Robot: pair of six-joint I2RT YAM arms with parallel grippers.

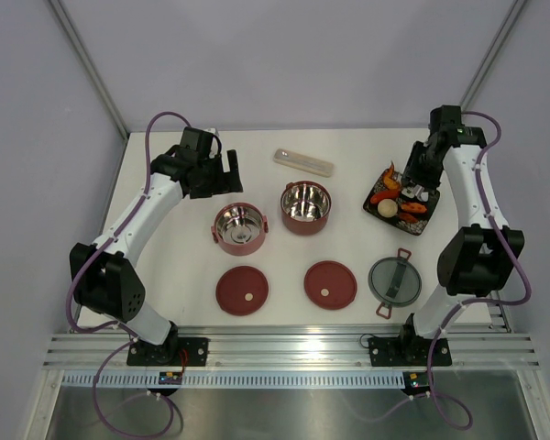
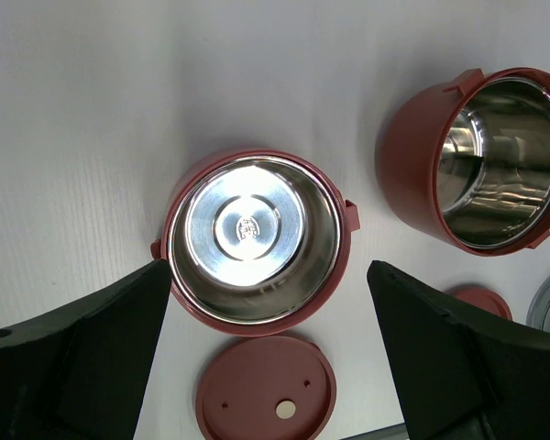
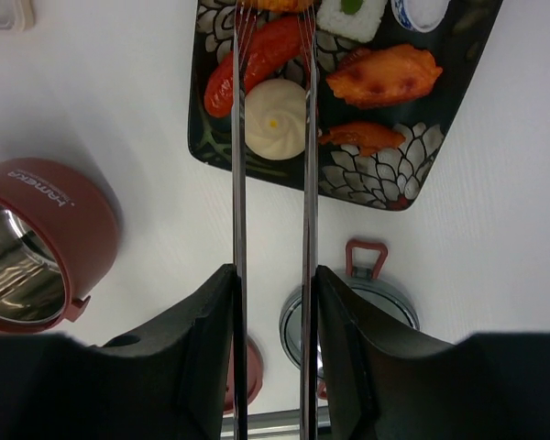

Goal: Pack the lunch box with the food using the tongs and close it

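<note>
My left gripper (image 1: 232, 171) hangs open over a low red pot (image 2: 247, 238) with a steel lining. A taller red pot (image 1: 304, 207) stands to its right. At the right, a black food tray (image 3: 477, 55) holds a sausage (image 3: 260, 57), a round bun (image 3: 274, 119), several fried pieces (image 3: 385, 78) and a rice piece with green on top. My right gripper is over this tray, holding a pair of long steel tongs, part open.
Two red lids (image 1: 242, 290) (image 1: 330, 284) and a grey lid (image 1: 394, 280) with handles lie along the front. A long pale case (image 1: 302, 162) lies at the back. The two red pots stand on the table (image 1: 156, 275) between them.
</note>
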